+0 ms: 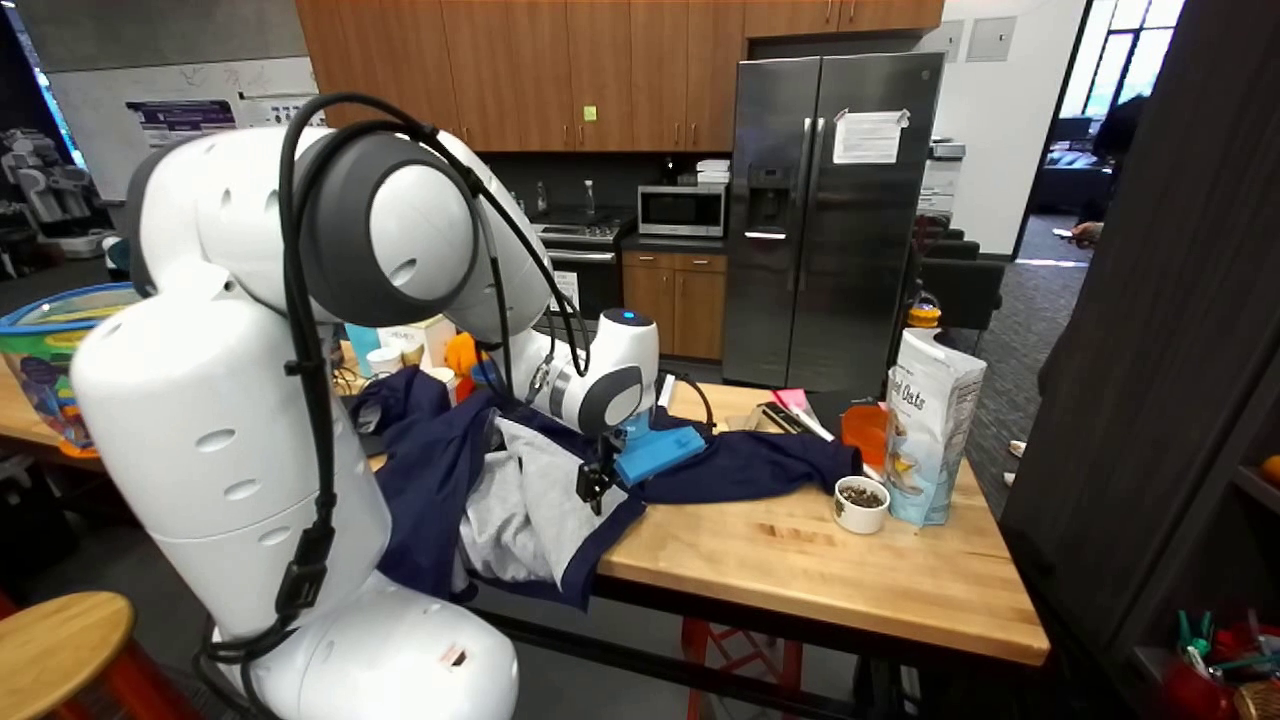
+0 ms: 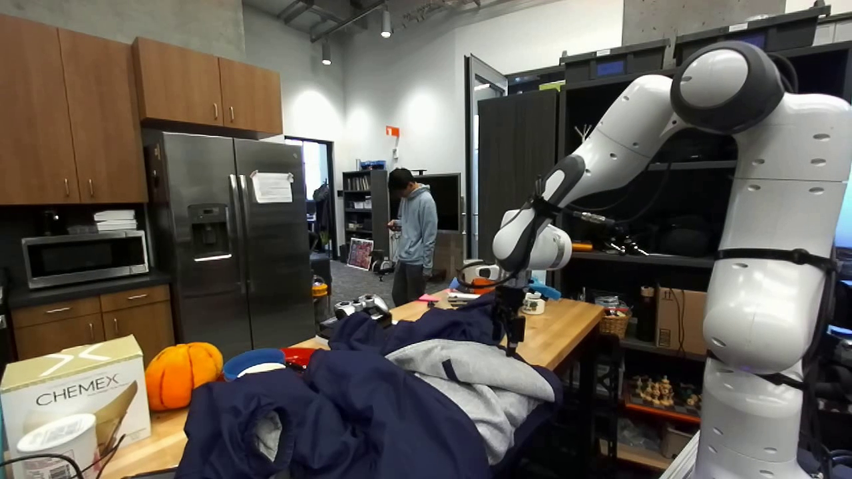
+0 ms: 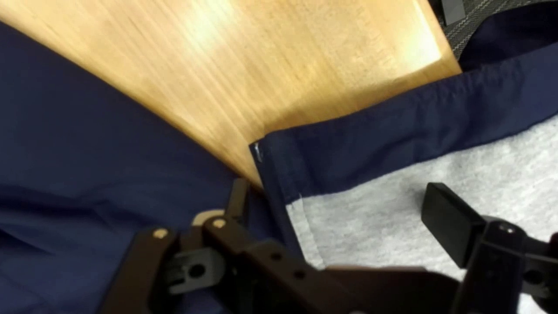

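Note:
A navy jacket (image 2: 375, 399) with a grey lining (image 1: 518, 498) is spread over the table and hangs past its front edge. In the wrist view the grey lining (image 3: 376, 225) lies below a navy hem (image 3: 361, 144), whose corner rests over the bare wood. My gripper stands open above this corner, one finger over the navy cloth at left and the other over the grey lining. No cloth shows held between the fingers. From the side, the gripper (image 1: 606, 474) hangs just over the jacket's lining; whether its tips touch the cloth cannot be told.
The wooden table (image 1: 780, 576) is clear at its front right. A white cup (image 1: 860, 505) and an oats bag (image 1: 930, 432) stand at its right end. On the other side are a Chemex box (image 2: 76, 391) and an orange pumpkin (image 2: 182, 375).

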